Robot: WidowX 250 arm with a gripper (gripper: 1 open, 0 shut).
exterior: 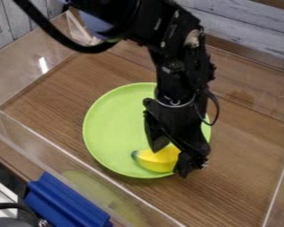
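Observation:
A yellow banana-like object [152,160] lies on a round green plate [109,129] in the middle of the wooden tray. My black gripper [174,155] is down over it from above, fingers open around its right part, which they partly hide. Whether they touch it I cannot tell.
Clear tray walls [26,133] border the wooden floor [61,102]. Blue parts [67,204] lie outside at the lower left. The floor to the left and right of the plate is bare.

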